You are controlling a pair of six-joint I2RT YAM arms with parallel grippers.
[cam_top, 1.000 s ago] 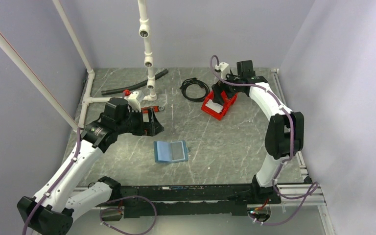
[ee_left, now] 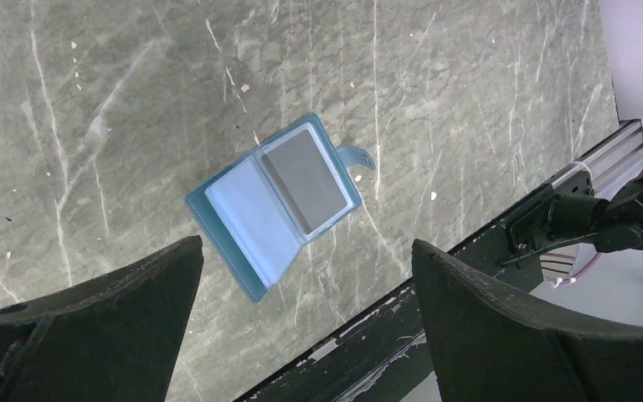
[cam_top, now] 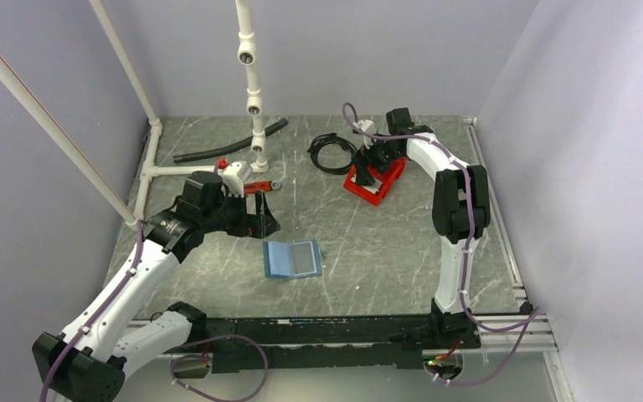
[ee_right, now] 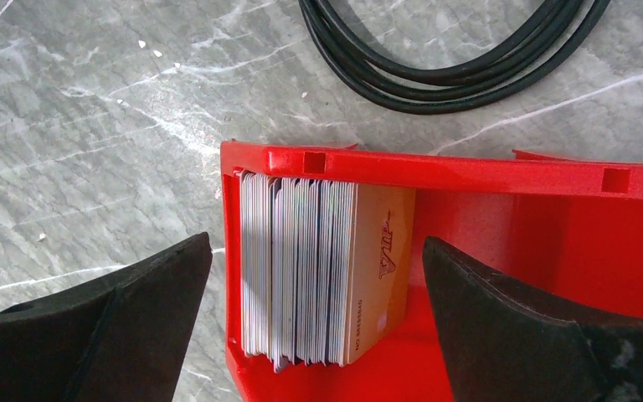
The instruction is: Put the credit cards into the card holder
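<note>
A blue card holder (ee_left: 239, 222) lies opened flat on the table, with a clear grey window (ee_left: 306, 180) on one side and a pale blue sleeve on the other. Above and behind it hovers my left gripper, open and empty. At the back right, a red box (ee_right: 469, 178) holds a tight row of credit cards (ee_right: 297, 268) standing on edge at one end. The end card (ee_right: 382, 268) shows an orange face. My right gripper is open over the box, one finger on either side of the card row, gripping none of it.
A coiled black cable (cam_top: 321, 156) lies left of the box. Behind the left gripper are an orange-red tool (cam_top: 258, 187), a dark tube (cam_top: 218, 154) and a white pipe stand (cam_top: 258, 126). The table between holder and box is clear.
My right arm has moved left and lower over the red box, covering more of it. The left arm has barely shifted; the card holder and box stay in place.
</note>
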